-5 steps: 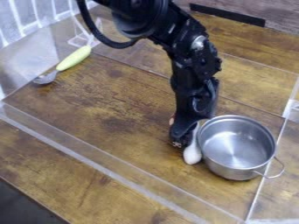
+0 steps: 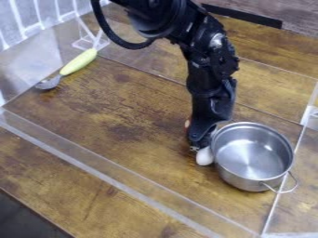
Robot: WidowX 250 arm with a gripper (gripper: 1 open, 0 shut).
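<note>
My black gripper points down at the wooden table just left of a steel pot. A small white object lies at its fingertips, against the pot's left side; whether it is between the fingers is hidden. A small orange-tan patch shows behind the gripper, mostly covered by it. I cannot make out how far the fingers are open.
A steel spoon with a thick yellow handle lies at the upper left, near a white rack. The front left and middle of the table are clear. Transparent strips border the work area.
The gripper has shifted very slightly, and less of the white object shows below it than before. The pot stays in place.
</note>
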